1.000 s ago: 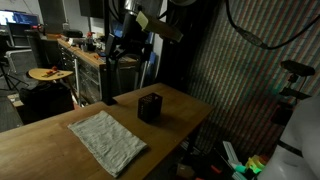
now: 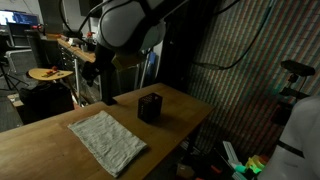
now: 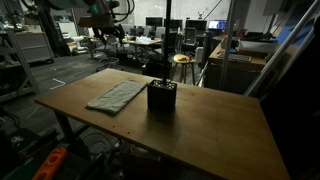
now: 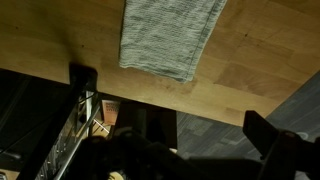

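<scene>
A light grey striped cloth (image 2: 108, 141) lies spread on the wooden table (image 2: 40, 150); it also shows as a flat cloth (image 3: 117, 96) in the second exterior view. A small black box (image 2: 150, 107) stands to its right, apart from it. High above the table hangs my gripper (image 2: 88, 62), well clear of both things. In the wrist view the gripper is open, dark fingers wide apart, with only table edge and floor showing between them. The cloth (image 4: 168, 40) lies toward the top of that view, and I cannot make out the box there.
A dark vertical post (image 3: 168, 40) rises behind the box at the table's far edge. Beyond lie desks, monitors and a round wooden stool (image 3: 182, 68). The tabletop (image 3: 225, 125) is bare to the right of the box in the second exterior view.
In the first exterior view, the arm has swung left and closer to the camera, carrying the gripper leftward. The cloth and box have stayed where they were.
</scene>
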